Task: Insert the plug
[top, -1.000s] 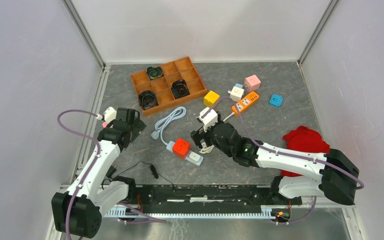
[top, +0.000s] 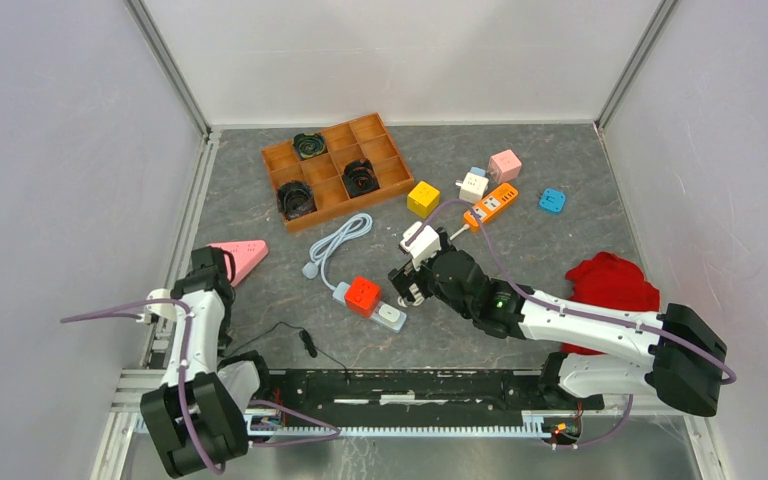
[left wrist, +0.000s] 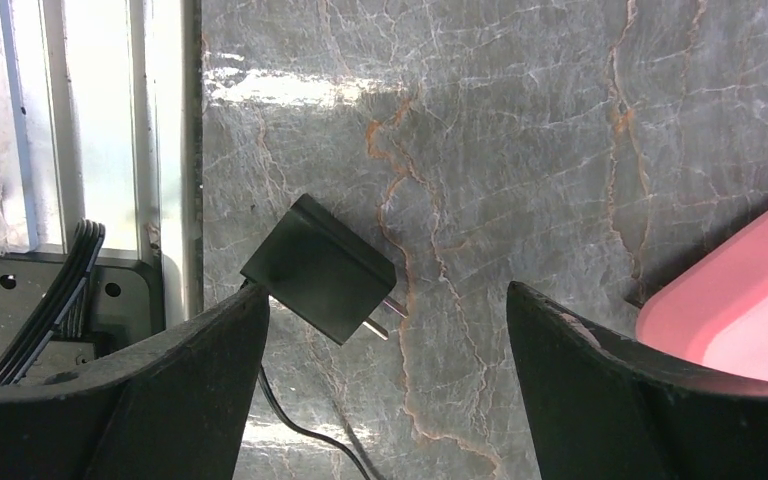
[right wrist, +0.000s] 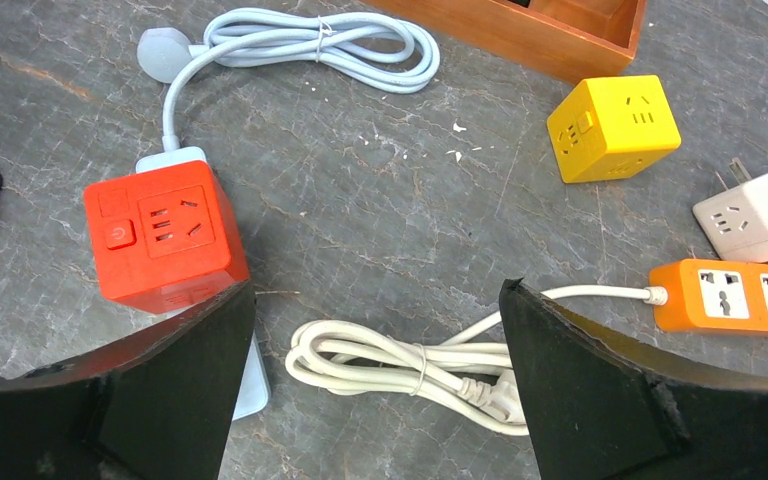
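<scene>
A black plug adapter [left wrist: 315, 265] with two metal pins and a thin cable lies on the grey floor, between the open fingers of my left gripper as seen from above in the left wrist view. My right gripper is open over a coiled white cable [right wrist: 390, 365]. A red cube socket [right wrist: 165, 230] sits on a light blue power strip [right wrist: 250, 390]. A yellow cube socket [right wrist: 615, 130], a white adapter [right wrist: 750, 210] and an orange strip [right wrist: 708, 298] lie to the right.
A pink triangular block [left wrist: 735, 290] is beside my left gripper. A wooden compartment tray [top: 380, 160] is at the back, a light blue coiled cable [right wrist: 370, 55] in the middle, and a red cloth [top: 610, 290] at the right. Metal rail [left wrist: 170, 150] edges the left side.
My left arm has swung left and toward the front, over the black adapter at the left edge, uncovering the pink block. The right arm has shifted only slightly.
</scene>
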